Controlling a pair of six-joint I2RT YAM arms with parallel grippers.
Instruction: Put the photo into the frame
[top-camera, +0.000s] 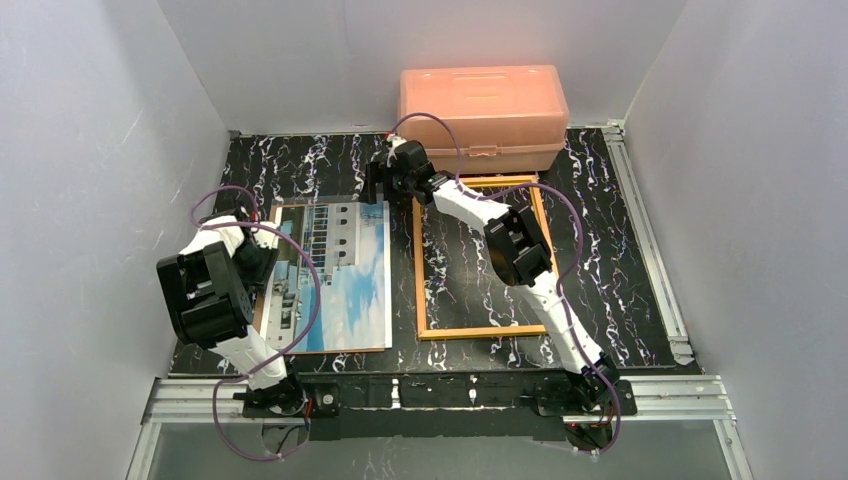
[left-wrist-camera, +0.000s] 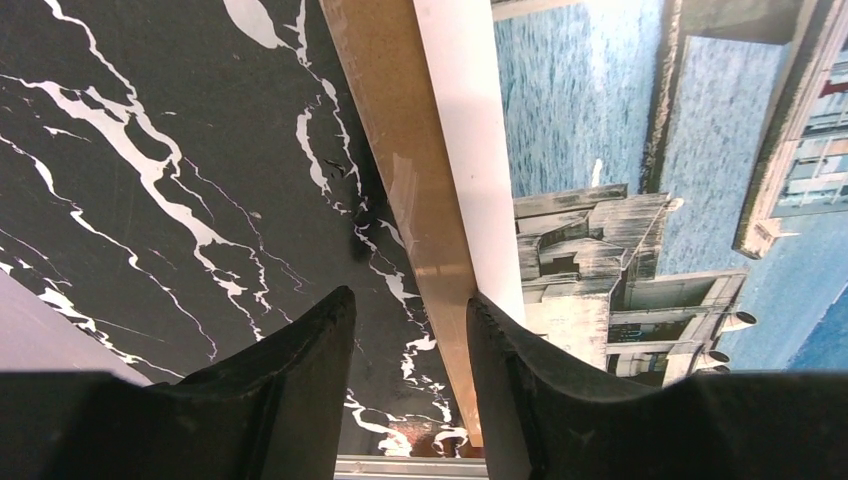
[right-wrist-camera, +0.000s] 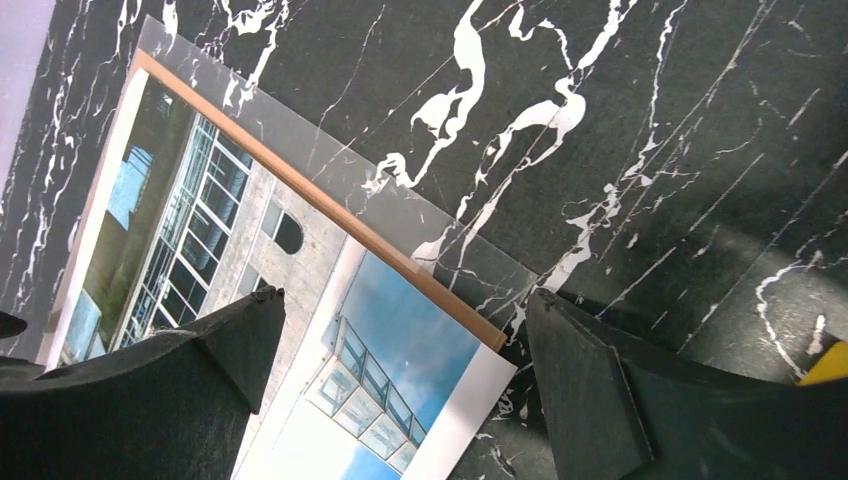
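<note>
The photo (top-camera: 360, 290), a white-bordered picture of buildings and sky, lies flat on a brown backing board (left-wrist-camera: 430, 200) at the left of the table. A clear sheet (right-wrist-camera: 400, 200) juts out past the board's far edge. To the right lies the empty yellow frame (top-camera: 480, 332). My left gripper is partly open at the left edge; one of its fingers is over the board's side, the other above bare table. Over the photo's far right corner, my right gripper stands wide open, with board and photo showing between its fingers.
Behind the frame stands a closed orange box (top-camera: 483, 105), close to its far edge. Walls enclose the left, back and right. My right forearm (top-camera: 520, 250) crosses above the frame. Bare dark marble table (top-camera: 620, 270) shows to the frame's right.
</note>
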